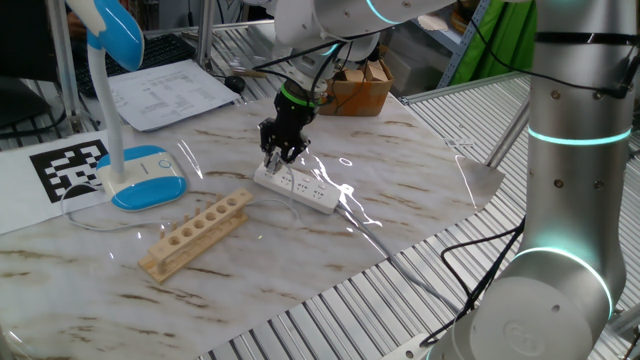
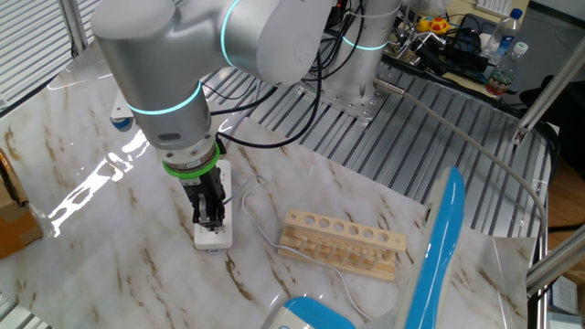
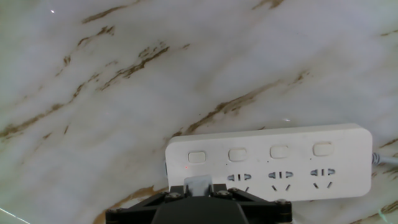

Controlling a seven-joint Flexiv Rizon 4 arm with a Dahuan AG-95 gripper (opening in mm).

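A white power strip (image 3: 267,163) lies on the marbled table, its switches and three free sockets showing in the wrist view. At its left end there, a pale plug (image 3: 198,184) sits between the fingertips of my gripper, which is shut on it. The plug covers the end socket, so how deep its prongs sit cannot be seen. A small red light glows beside the first switch. In exterior view 1 the gripper (image 1: 275,165) points down at the strip's far-left end, a thin white cord (image 1: 292,188) hanging from it.
A blue-and-white desk lamp (image 1: 145,180) stands left of the strip. Nearer the front is a wooden test-tube rack (image 1: 197,235). Behind the gripper sits a cardboard box (image 1: 358,95); papers (image 1: 165,95) lie at the back. Marbled table around the strip is mostly clear.
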